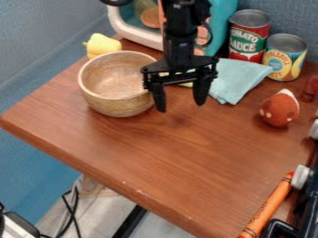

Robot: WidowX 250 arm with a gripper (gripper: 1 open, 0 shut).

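My black gripper [180,97] hangs just right of a wooden bowl [114,85], its two fingers spread apart with only bare tabletop showing between them. Behind and right of it lie a light blue cloth [239,81] and a thin yellowish object partly hidden by the gripper. A yellow object [102,46] sits behind the bowl.
At the back stand a teal-and-white toy [132,20], a tomato sauce can [247,36] and another can [284,58]. A brown egg-shaped toy [280,109] and an orange crayon [269,208] are on the right. The front of the wooden table [149,167] is clear.
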